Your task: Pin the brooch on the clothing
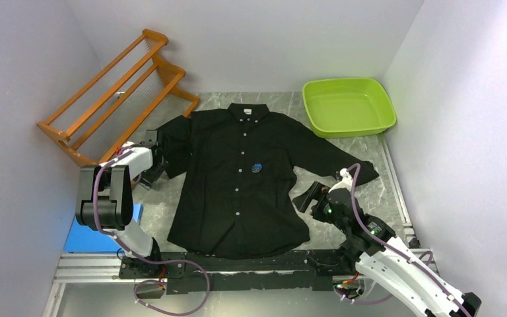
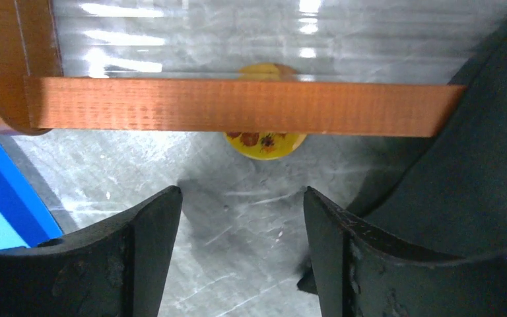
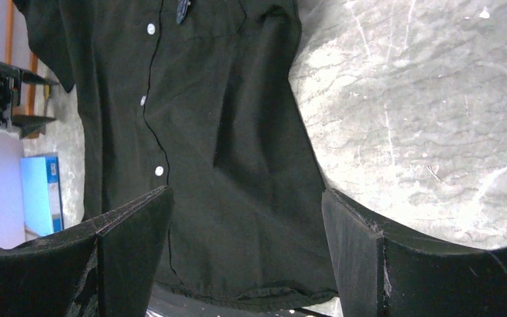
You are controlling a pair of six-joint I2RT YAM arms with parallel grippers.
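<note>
A black buttoned shirt lies spread face up on the table. On its chest, right of the button line, sits a small dark blue piece, likely a brooch; how it is fastened cannot be made out. My left gripper is open beside the shirt's left sleeve, with bare table between its fingers. Ahead of it, partly behind a wooden bar, is a round yellow piece with a red-brown pattern. My right gripper stands open above the shirt's lower right edge, clear of the cloth.
A wooden rack leans at the left, its lower bar close before my left fingers. There is a blue flat box near the left arm and a green basin at the back right. Bare table shows right of the shirt.
</note>
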